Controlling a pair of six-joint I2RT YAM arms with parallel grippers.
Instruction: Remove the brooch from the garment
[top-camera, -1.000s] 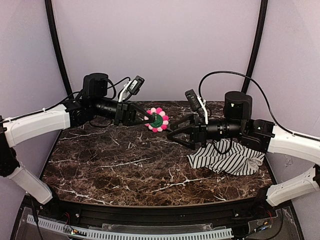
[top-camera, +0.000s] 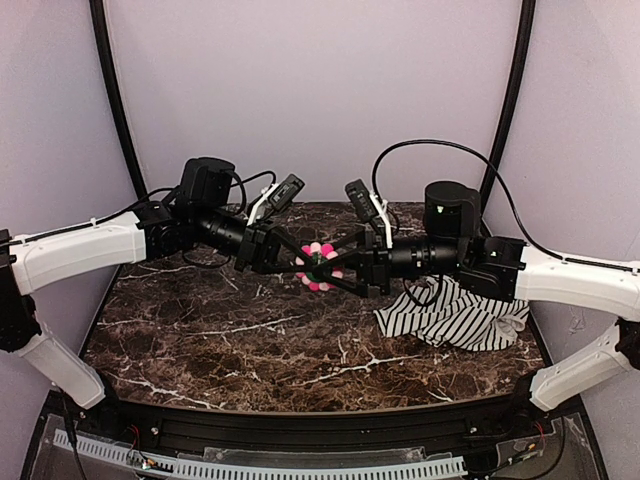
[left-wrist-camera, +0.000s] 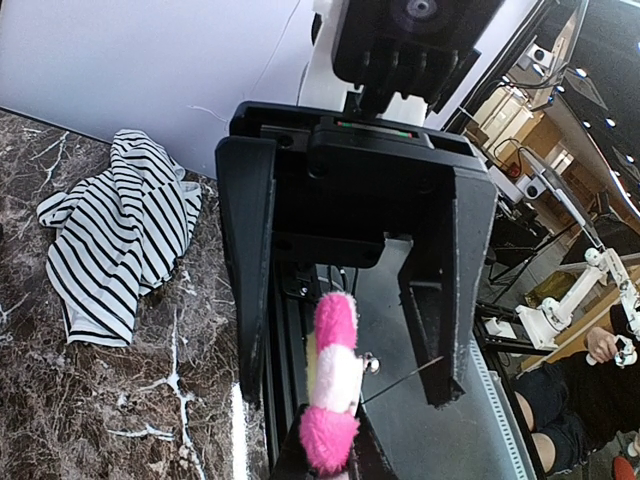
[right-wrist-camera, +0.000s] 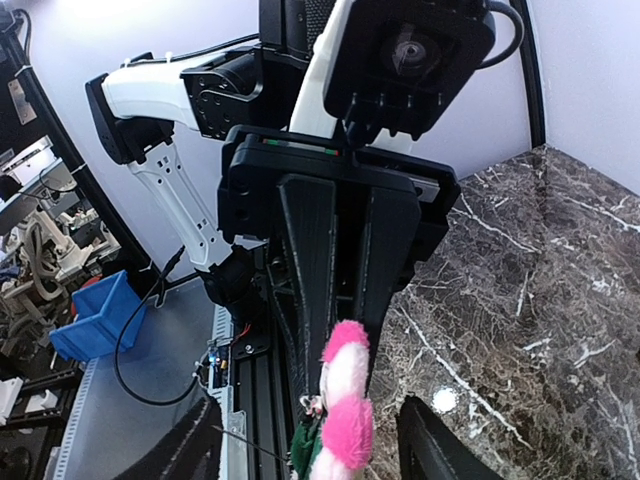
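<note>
A fluffy flower brooch (top-camera: 318, 278) with pink and white petals and a green centre hangs in the air between my grippers, seen edge-on in both wrist views (left-wrist-camera: 330, 430) (right-wrist-camera: 348, 430); a thin metal pin shows beside it. My left gripper (top-camera: 298, 262) is shut on it. My right gripper (top-camera: 338, 262) is part open around the brooch; in the left wrist view its fingers stand apart on either side of it. A black-and-white striped garment (top-camera: 450, 320) lies crumpled on the table's right, apart from the brooch.
The dark marble table (top-camera: 230, 340) is clear on the left and in front. Walls stand at the back and both sides. A blue bin (right-wrist-camera: 90, 320) sits beyond the table in the right wrist view.
My right gripper has moved left to the brooch. My left gripper, with the brooch, has moved slightly right and down.
</note>
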